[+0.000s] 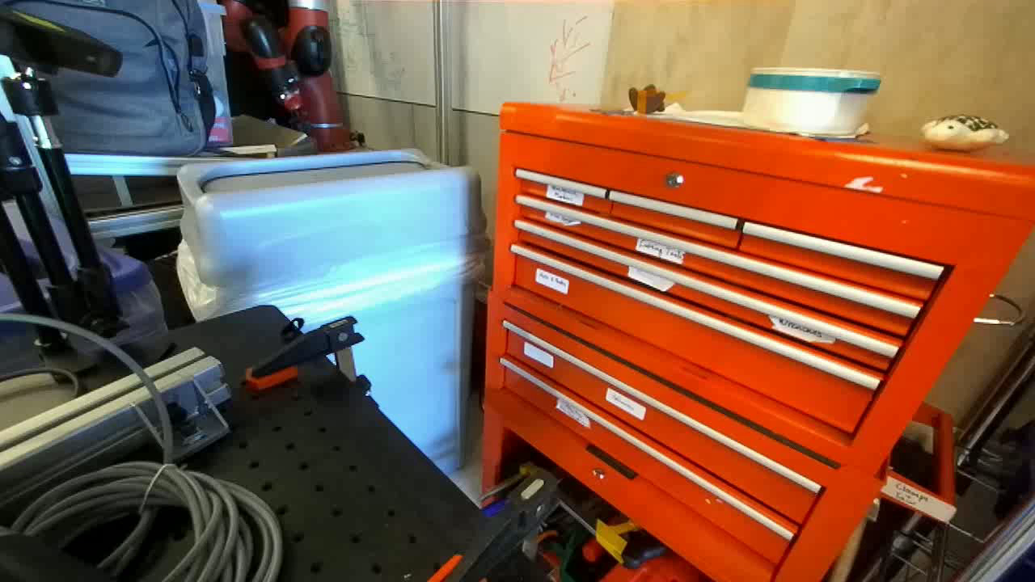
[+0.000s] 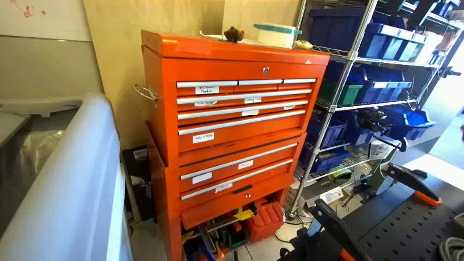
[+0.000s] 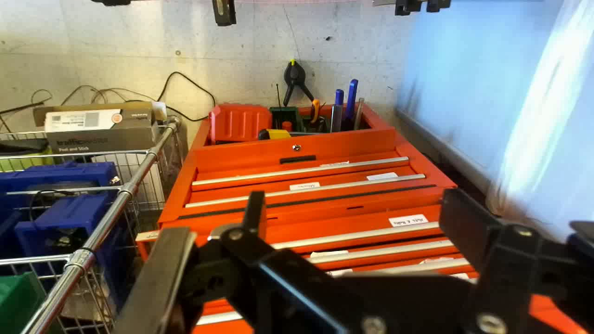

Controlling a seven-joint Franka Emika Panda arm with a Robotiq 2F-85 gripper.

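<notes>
My gripper shows at the top right of exterior view 2 and in the wrist view, its two black fingers wide apart with empty space between them. Beyond them is a red tool chest, which this view shows upside down. All the chest's labelled drawers look closed in exterior view 1. On its top are a white tub with a teal rim, a small brown figure and a pale toy with dark spots. Exterior view 2 shows the arm's fingertips at its top edge, on the right.
Left of the chest in exterior view 1 stands a large grey bin. A black perforated table holds clamps and a coiled grey cable. Wire shelving with blue bins flanks the chest. Tools and a red case lie beneath it.
</notes>
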